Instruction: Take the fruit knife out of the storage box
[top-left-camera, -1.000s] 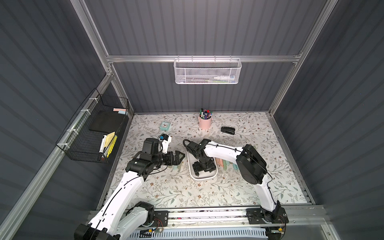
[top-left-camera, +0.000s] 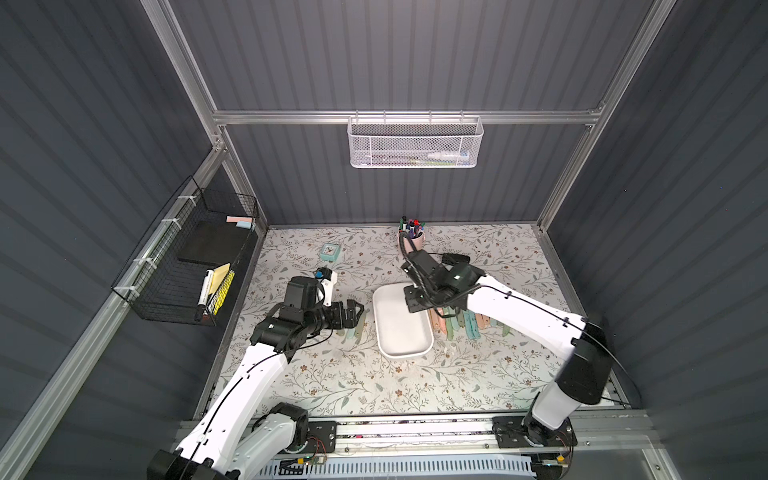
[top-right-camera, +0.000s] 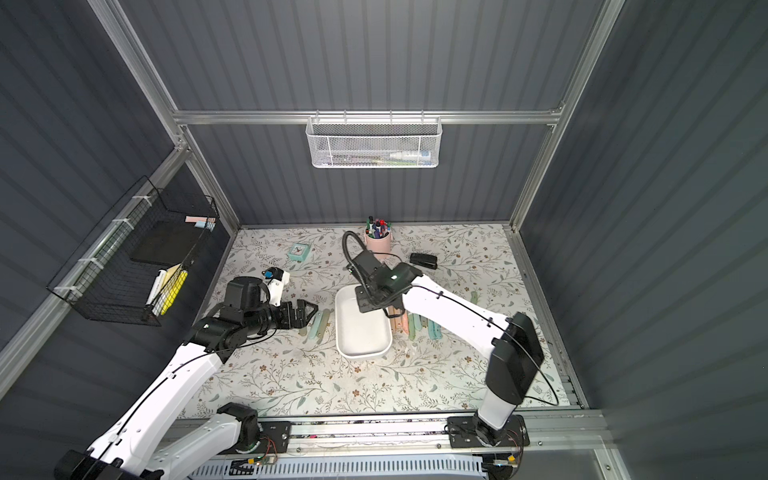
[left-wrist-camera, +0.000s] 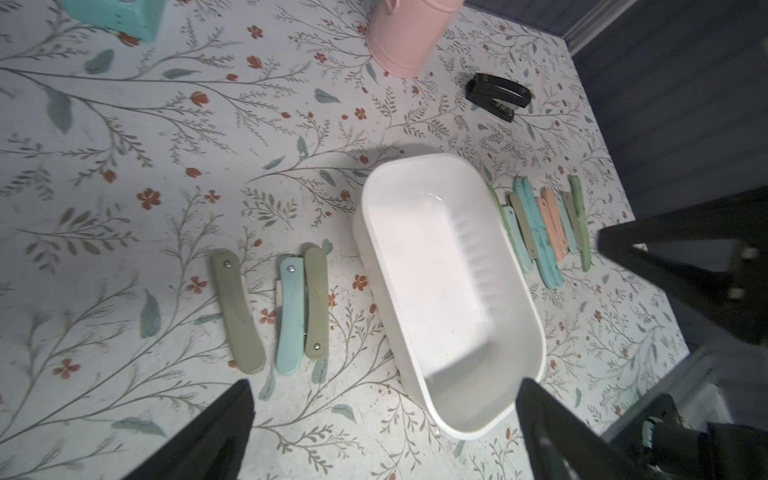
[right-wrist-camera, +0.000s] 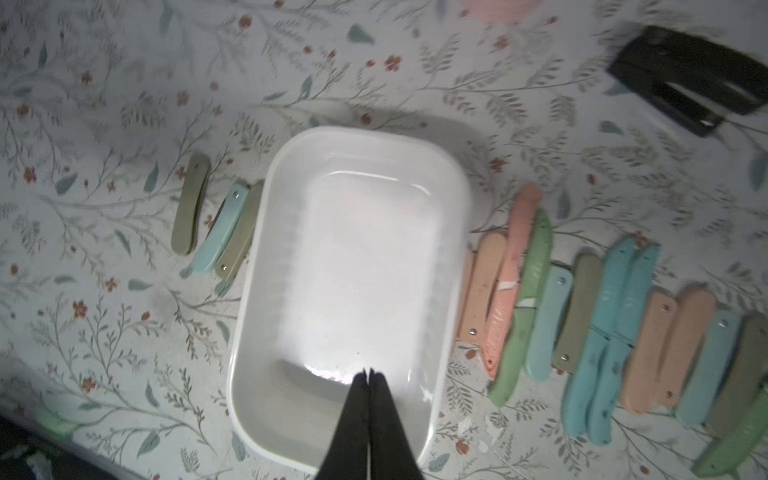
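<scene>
The white storage box (right-wrist-camera: 360, 264) stands mid-table, and its floor is bare in both wrist views. Fruit knives in several colours lie outside it: a green knife (right-wrist-camera: 524, 312), a coral knife (right-wrist-camera: 509, 280) and blue knives (right-wrist-camera: 612, 344) to its right. On its left are an olive knife (left-wrist-camera: 237, 312), a light blue knife (left-wrist-camera: 291, 314) and another olive knife (left-wrist-camera: 317, 304). My right gripper is over the box, shut, with nothing visible between its fingers. To the left of the box my left gripper stands open and empty above the table.
Behind the box are a pink pen cup (top-right-camera: 378, 240) and a black stapler (top-right-camera: 424, 261). A teal clock (top-right-camera: 299, 252) sits at the back left. Wire baskets hang on the left and back walls. The table front is clear.
My right arm has lifted up and back out of the box, leaving its floor in view. The left arm has shifted only slightly left.
</scene>
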